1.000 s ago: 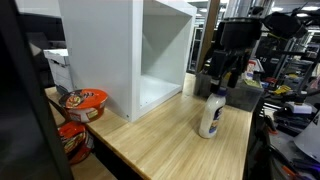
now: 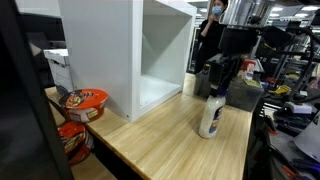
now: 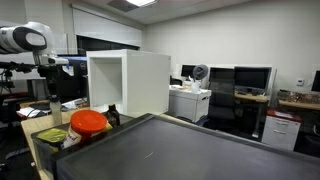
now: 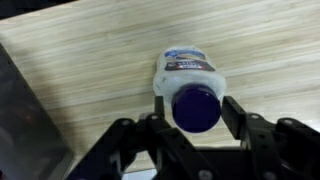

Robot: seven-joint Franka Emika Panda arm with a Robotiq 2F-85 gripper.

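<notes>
A white bottle [image 2: 210, 118] with a printed label stands upright on the wooden table, near its right side. In the wrist view its purple cap [image 4: 196, 108] faces the camera, with the label on the bottle [image 4: 184, 60] beyond it. My gripper reaches down from above, one finger on either side of the bottle's neck, shut on it. From the second exterior view the bottle is small and hard to make out below the arm.
A white open-fronted box [image 2: 108, 60] stands behind the table's left part. Red-lidded tubs [image 2: 84, 101] sit at the left edge. Bare wood [image 2: 150, 140] lies between the box and the bottle. A dark panel [image 4: 28, 125] borders the wrist view's left.
A person has come into view in the background behind the arm. The arm has shifted slightly around the bottle, while the bottle stays in about the same place.
</notes>
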